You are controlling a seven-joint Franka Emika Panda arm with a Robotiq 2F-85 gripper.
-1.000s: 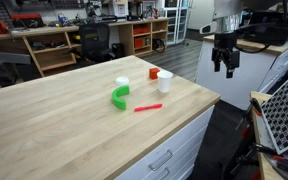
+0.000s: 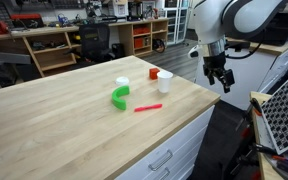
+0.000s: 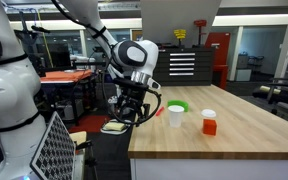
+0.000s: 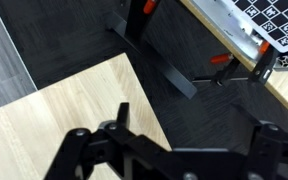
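My gripper [image 2: 225, 86] hangs just off the table's end in exterior view 1, pointing down, clear of every object. Its open fingers frame the lower part of the wrist view, with nothing between the fingers. On the wooden table [image 2: 59, 120] stand a white cup [image 2: 164, 85], a red block [image 2: 153, 73] and a smaller white item [image 2: 122, 80]. A green curved piece [image 2: 120, 98] and a thin red stick [image 2: 148, 108] lie nearer the front. Exterior view 2 shows the cup [image 3: 176, 117] and block [image 3: 209, 128] apart on the tabletop.
Below the gripper, the table's corner [image 4: 124, 70] and dark floor [image 4: 209, 115] show in the wrist view. A checkered board [image 4: 274, 20] on a stand is close by on the right. Much of the tabletop is bare.
The tabletop objects have not moved.
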